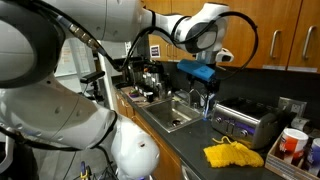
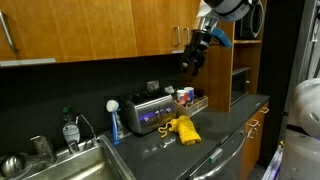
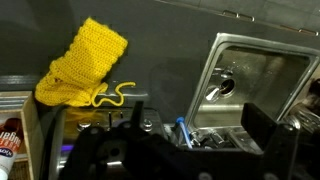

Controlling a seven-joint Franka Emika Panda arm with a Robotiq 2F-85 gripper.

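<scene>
A yellow knitted cloth with a loose loop at one end lies crumpled on the dark counter, in front of the toaster. In the wrist view the cloth fills the upper left, its loop pointing toward the middle. High above the counter, well clear of the cloth, hangs my gripper. Its dark fingers stand apart at the bottom of the wrist view, so it is open, with nothing seen between them.
Behind the cloth stands a long metal toaster. A wooden crate with cups and jars is beside it. The steel sink lies on the other side, with a blue brush near it. Wooden cabinets hang above. Bare counter surrounds the cloth's front.
</scene>
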